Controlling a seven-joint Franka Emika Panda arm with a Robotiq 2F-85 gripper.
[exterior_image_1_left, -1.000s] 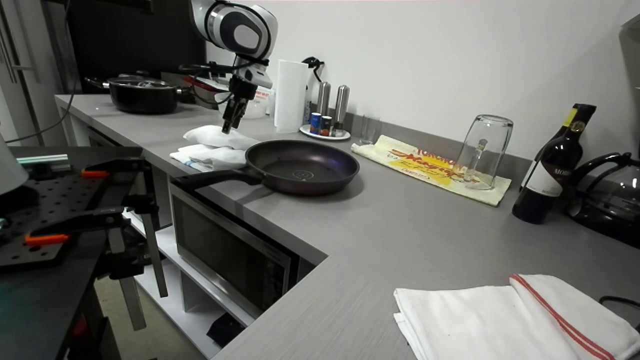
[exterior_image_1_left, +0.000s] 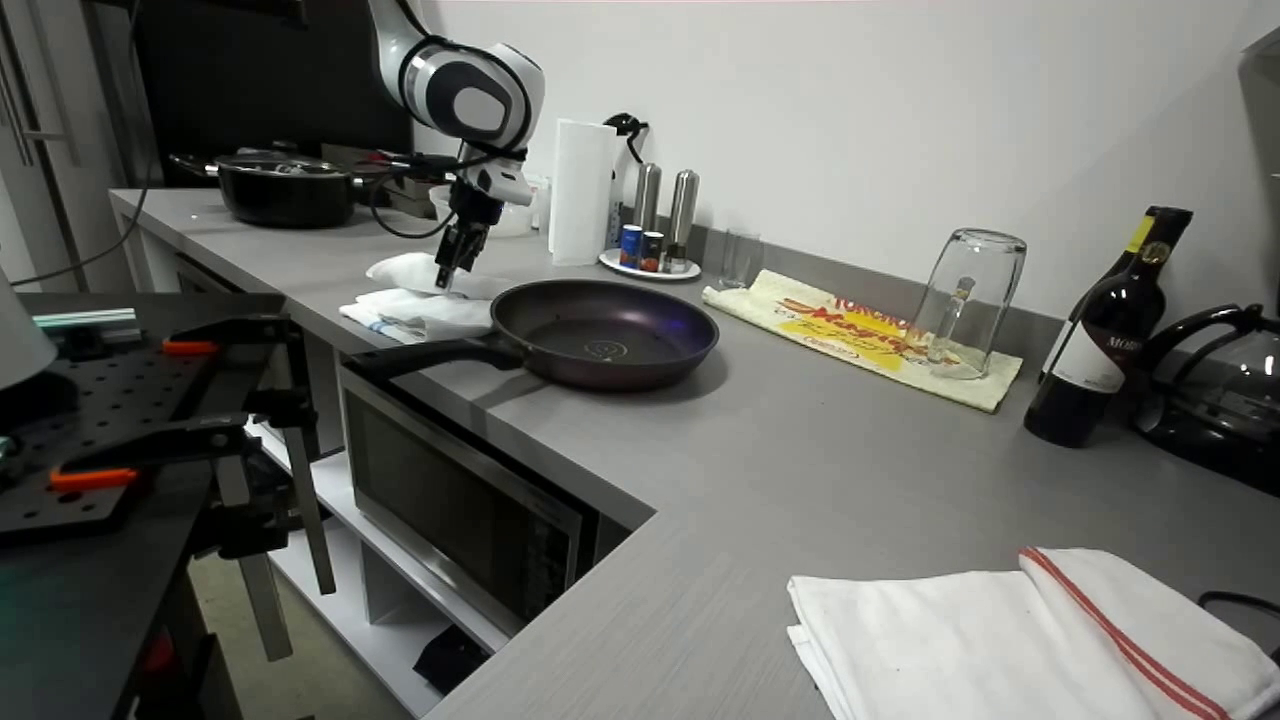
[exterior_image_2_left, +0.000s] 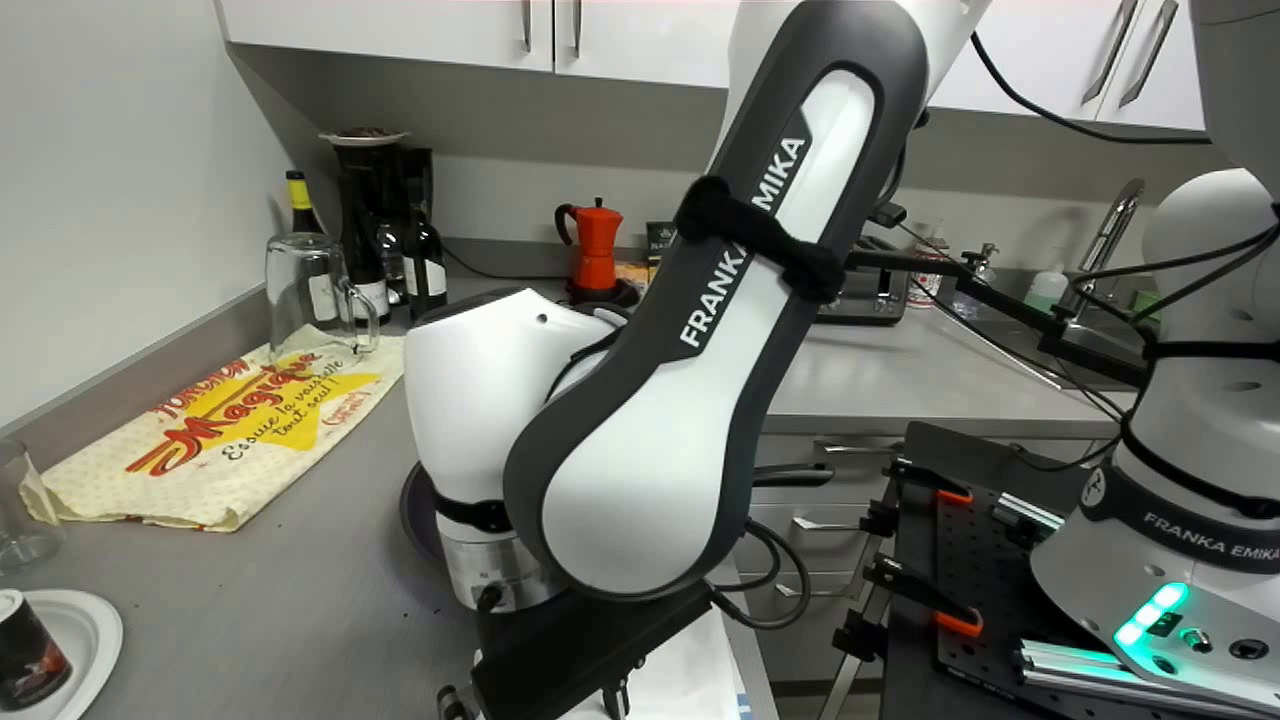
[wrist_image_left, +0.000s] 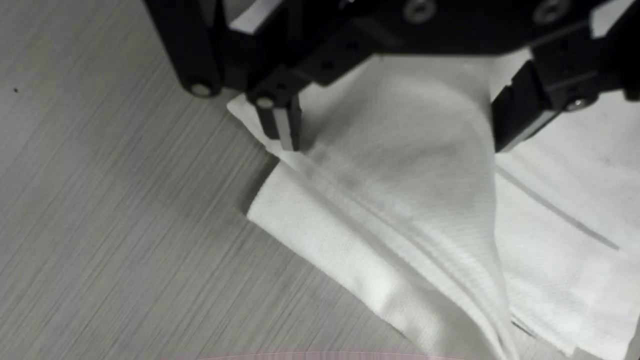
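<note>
My gripper stands open above a crumpled white cloth (wrist_image_left: 384, 240). In the wrist view its two fingers are wide apart, with a raised fold of the cloth in the space between them. Whether the fingertips touch the fabric I cannot tell. From exterior view 1, the gripper (exterior_image_1_left: 445, 283) points down at the back part of the bunched cloth (exterior_image_1_left: 432, 314), just behind a dark frying pan (exterior_image_1_left: 606, 330). In exterior view 2 the arm covers most of the cloth and the pan.
The pan's handle (exterior_image_1_left: 432, 356) reaches over the counter's front edge. Behind the gripper are a paper towel roll (exterior_image_1_left: 582, 192) and a plate with shakers (exterior_image_1_left: 674, 271). A black pot (exterior_image_1_left: 288, 192) sits farther left. Grey counter (exterior_image_1_left: 744, 480) lies clear right of the pan.
The arm and gripper have come down and slightly left, so the fingertips are now lower at the cloth. The cloth's raised part looks unchanged; the pan has not moved.
</note>
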